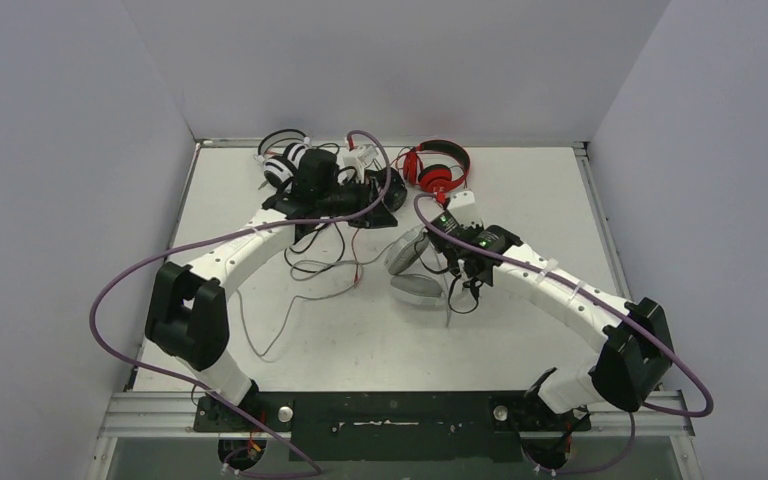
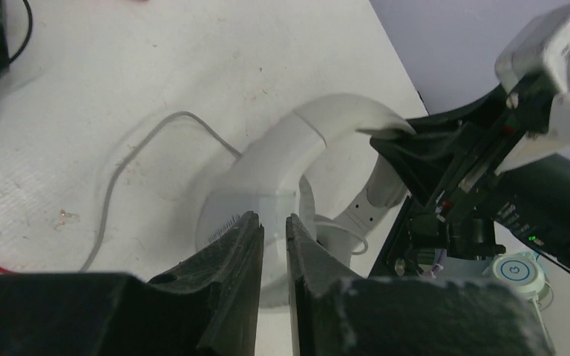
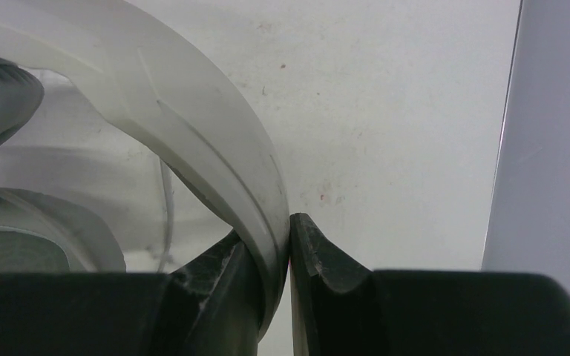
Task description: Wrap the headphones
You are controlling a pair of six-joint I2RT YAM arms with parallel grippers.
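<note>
The grey-white headphones hang above the table's middle in the top view, their ear cups point(image 1: 415, 285) toward the left. My right gripper is shut on the headband point(image 3: 200, 122), which passes between its fingers. From the left wrist view, the curved headband point(image 2: 286, 144) reaches across to the right gripper. My left gripper is part open, a narrow gap between its fingertips, nothing visibly pinched; the headphones appear beyond the gap. The grey cable point(image 1: 290, 317) lies in loose loops on the table, and a strand point(image 2: 360, 241) passes by the ear cups.
Red headphones point(image 1: 440, 177) lie at the back, black headphones point(image 1: 394, 190) left of them, partly under my left arm. Black-and-white headphones point(image 1: 280, 165) sit at the back left. Black and red cables tangle at centre left. The front and right of the table point(image 1: 540, 200) are clear.
</note>
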